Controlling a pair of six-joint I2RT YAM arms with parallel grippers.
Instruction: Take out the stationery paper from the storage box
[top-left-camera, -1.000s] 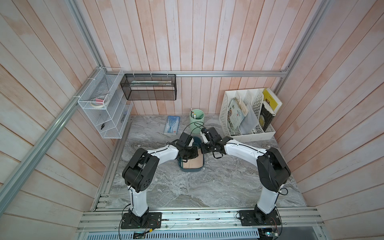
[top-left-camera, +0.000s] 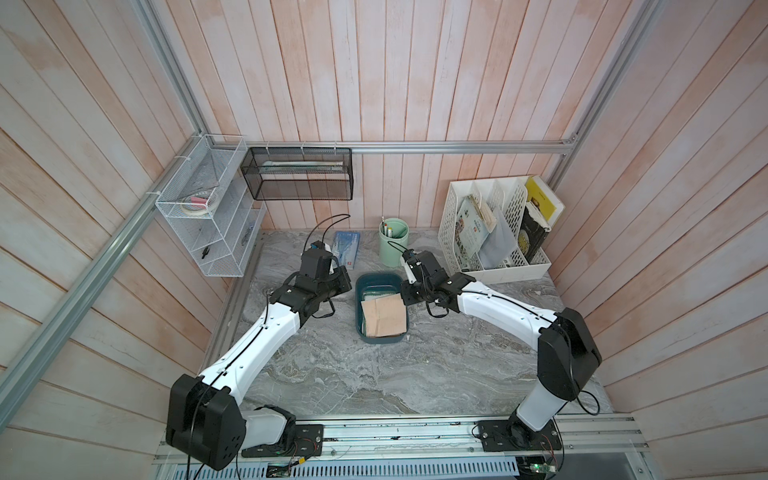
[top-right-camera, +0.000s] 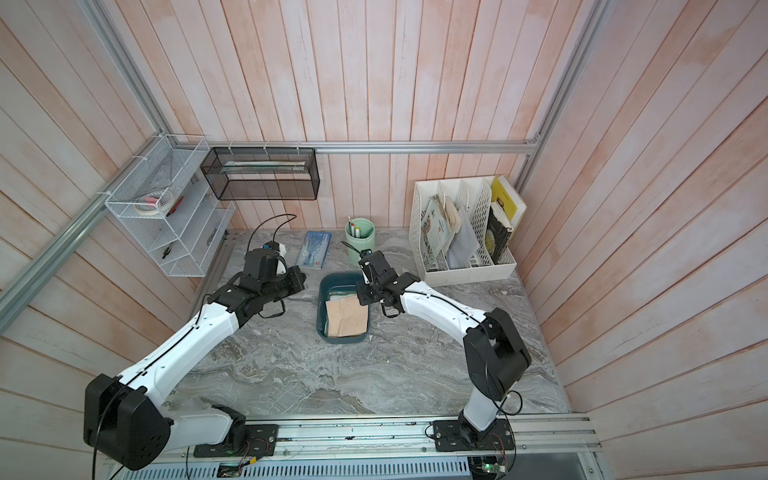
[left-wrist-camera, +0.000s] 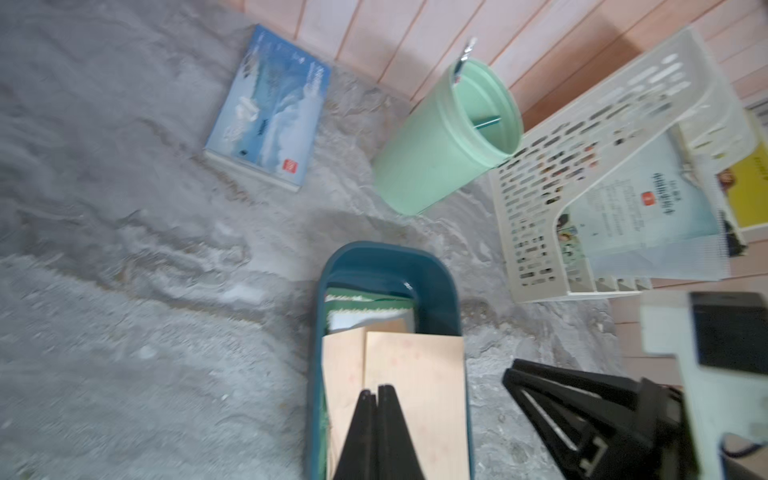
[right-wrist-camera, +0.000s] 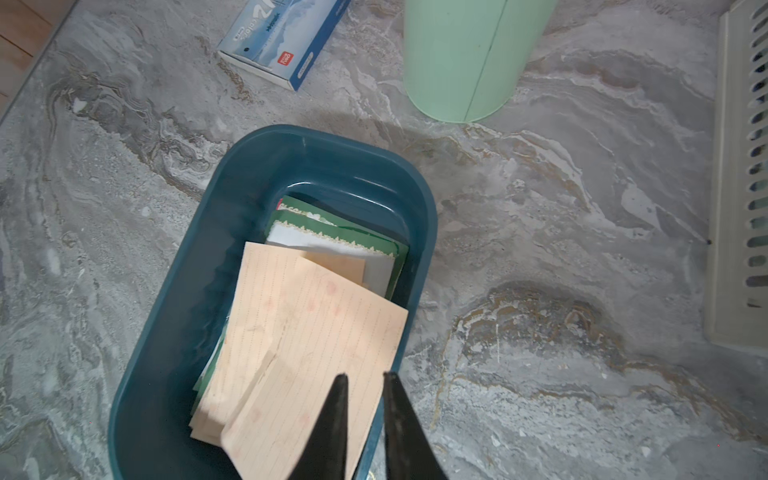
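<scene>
The dark teal storage box stands on the marble table, holding beige lined paper sheets over green-bordered items. My left gripper is shut, its dark fingertips bare, seen against the box from above; in the top left view it hangs at the box's left. My right gripper is over the box's right part, its fingers slightly apart with the paper and box rim visible below, nothing evident between them.
A mint pen holder and blue boxed item stand behind the box. A white file organizer is at back right, wire baskets hang on the back and left. Bare table surrounds the box at front.
My left arm has swung out leftward and away from over the box, uncovering the paper. My right arm has shifted slightly.
</scene>
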